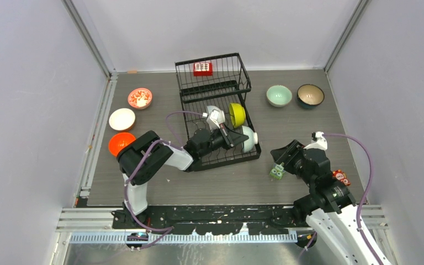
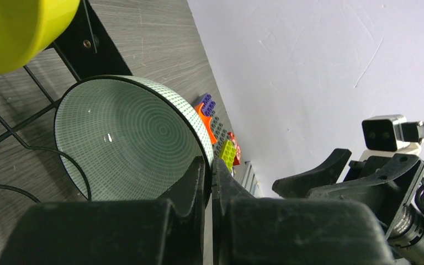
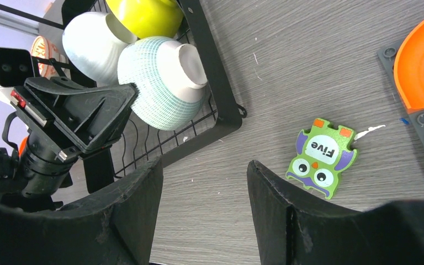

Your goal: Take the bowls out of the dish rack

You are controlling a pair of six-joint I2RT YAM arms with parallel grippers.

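The black dish rack (image 1: pixel 221 161) holds a pale green checked bowl (image 1: pixel 248 139), tilted on its side at the front right corner. My left gripper is shut on this bowl's dark rim, which runs between the fingertips in the left wrist view. Behind it in the rack are a yellow bowl (image 1: pixel 237 115) and a white bowl (image 3: pixel 96 47), the latter partly covered by my left arm in the top view. To the right of the rack, my right gripper is open above the table, its fingers apart with nothing between them.
A green bowl (image 1: pixel 279 96) and a brown bowl (image 1: pixel 310 95) stand at the back right. On the left are a patterned bowl (image 1: pixel 139 98), a white dish (image 1: pixel 122 120) and an orange bowl (image 1: pixel 121 143). An owl block (image 3: pixel 323 157) lies near my right gripper.
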